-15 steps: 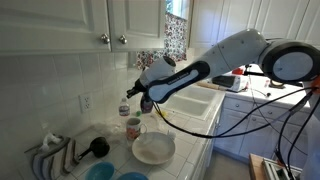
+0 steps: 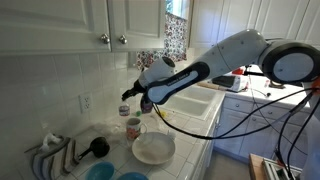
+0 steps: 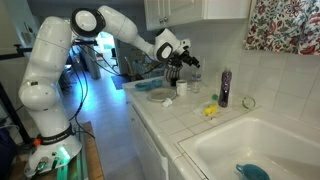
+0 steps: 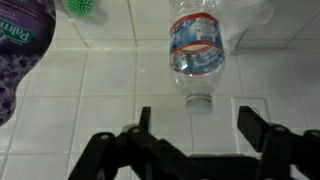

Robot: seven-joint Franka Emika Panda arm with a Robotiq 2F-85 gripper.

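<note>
A clear plastic bottle with a red and blue label (image 4: 196, 45) appears in the wrist view, its cap pointing toward the gap between my fingers. My gripper is open, the two fingertips spread to either side of the line of the cap, with nothing held. In exterior view 1 the gripper (image 2: 128, 96) hangs close above the bottle (image 2: 124, 109), near the tiled wall. Exterior view 2 shows the bottle (image 3: 197, 79) standing on the counter behind a white mug (image 3: 181, 88). Whether the cap lies level with the fingertips is hard to tell.
A dark purple bottle (image 3: 225, 89) stands beside the clear one. A white bowl (image 2: 153, 148), blue dishes (image 2: 101, 171) and a small black saucepan (image 2: 98, 147) occupy the counter nearby. The wall cabinet (image 2: 138, 22) overhangs from above, and the sink (image 3: 262, 140) lies beyond.
The gripper has shifted slightly down toward the bottle's top. The bottle and the other counter items stay where they were.
</note>
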